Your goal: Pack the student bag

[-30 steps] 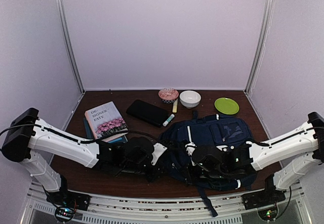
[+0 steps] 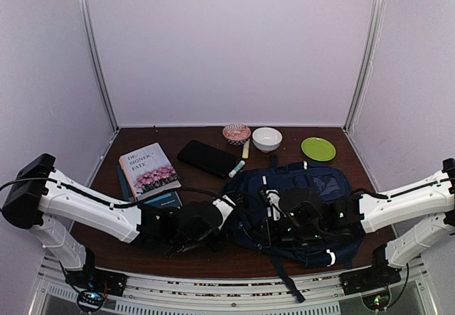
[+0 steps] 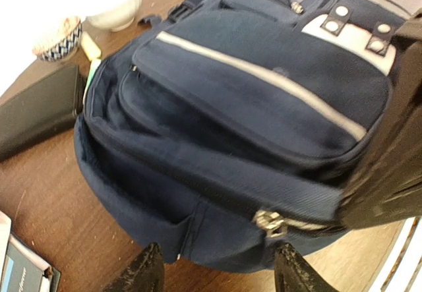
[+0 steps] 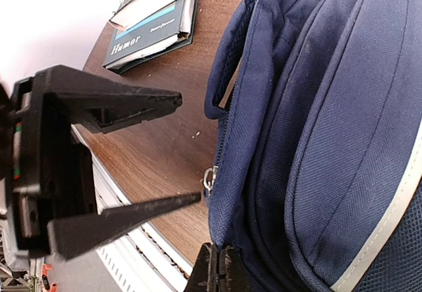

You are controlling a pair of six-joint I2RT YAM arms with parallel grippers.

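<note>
The navy student bag (image 2: pixel 313 176) lies on the table, right of centre. My left gripper is open at the bag's near left side, its fingers spread with nothing between them. A metal zipper pull (image 3: pixel 270 222) shows just beyond those fingers. In the right wrist view, the same pull (image 4: pixel 210 178) hangs at the bag's side, close to the left fingertips. My right gripper is shut, its tips against the bag's lower edge; whether cloth is pinched there is hard to tell. Books (image 2: pixel 151 169) and a black case (image 2: pixel 207 158) lie left of the bag.
A patterned bowl (image 2: pixel 237 133), a white bowl (image 2: pixel 267 139) and a green plate (image 2: pixel 318 149) stand at the back. A glue stick (image 2: pixel 237 168) and a pale yellow stick (image 2: pixel 246 149) lie between case and bag. Both arms are close together over the bag's near left.
Both grippers have shifted slightly, the right wrist away from the table's front edge and a little rightward. Books, case, bowls and plate have stayed put.
</note>
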